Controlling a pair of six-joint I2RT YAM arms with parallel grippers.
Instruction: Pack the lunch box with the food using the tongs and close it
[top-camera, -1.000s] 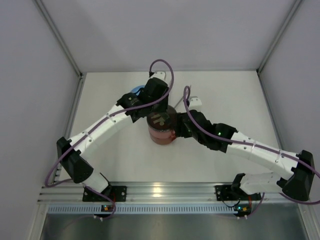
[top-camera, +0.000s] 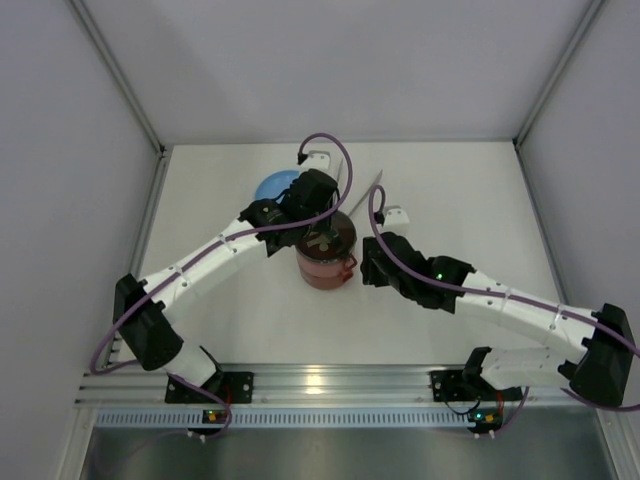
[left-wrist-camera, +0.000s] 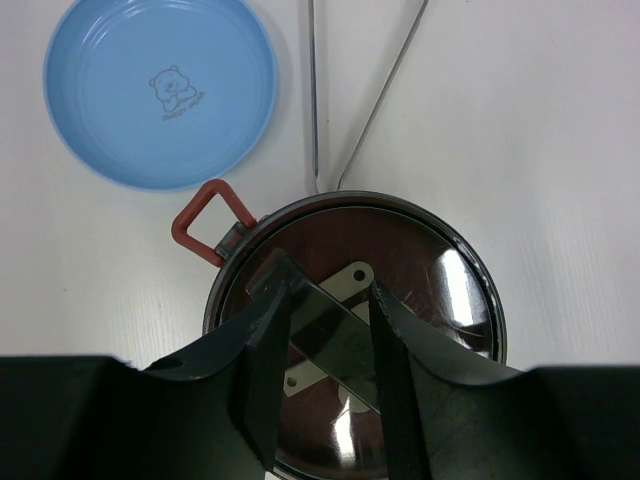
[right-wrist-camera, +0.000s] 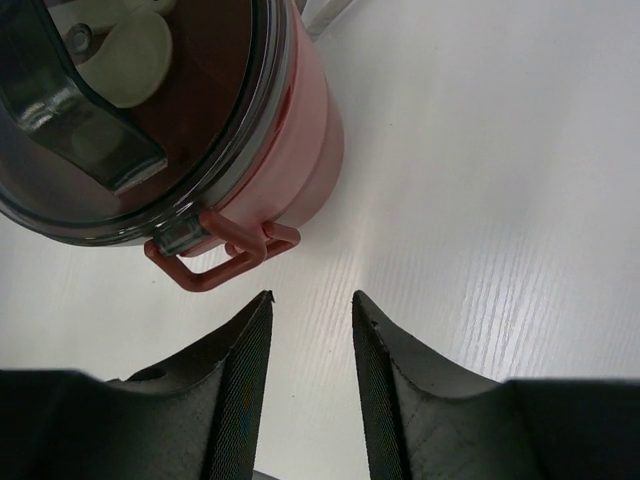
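Observation:
The lunch box is a pink round pot (top-camera: 325, 274) with a dark see-through lid (left-wrist-camera: 440, 250), standing upright near the table's middle. Across the lid runs a dark flat handle (left-wrist-camera: 335, 335). Directly over it is my left gripper, part open, with the handle showing in the gap; contact cannot be told. A red clip (left-wrist-camera: 212, 222) sticks out at the far-left rim, and another red clip (right-wrist-camera: 205, 278) hangs outward on the near-right side. My right gripper is open just beside that second clip, nothing between its fingers.
Behind the pot at the left lies a blue plate (left-wrist-camera: 160, 90) with a bear print. Two thin metal utensils (left-wrist-camera: 385, 90) lie just behind the pot. The table's right side (right-wrist-camera: 500, 180) is bare.
My left gripper has come down toward the lid and slightly nearer the front. The right gripper has drawn back a little to the right from the pot's clip.

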